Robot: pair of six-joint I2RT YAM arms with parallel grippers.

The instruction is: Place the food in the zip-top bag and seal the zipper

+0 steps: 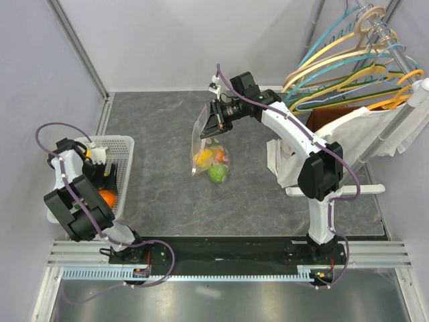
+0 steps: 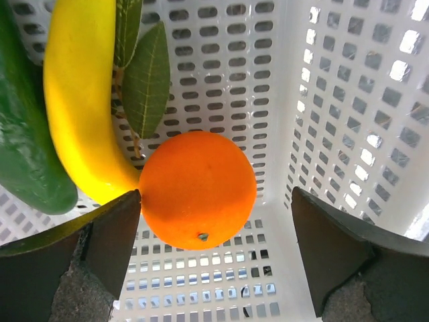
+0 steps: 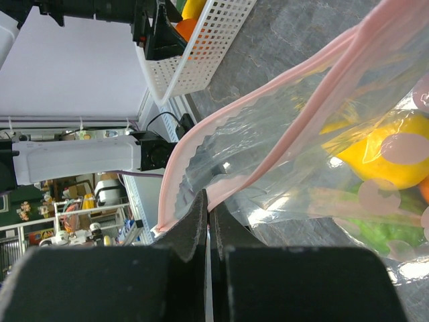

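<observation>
My left gripper is open over an orange in the white perforated basket, its fingers either side and slightly below it in view. Beside the orange lie a banana, a green cucumber and leaves. My right gripper is shut on the pink zipper edge of the clear bag, holding it up. Inside the bag show yellow food, green food and orange food.
A rack of hangers with white cloth stands at the right. Grey table surface is clear between basket and bag.
</observation>
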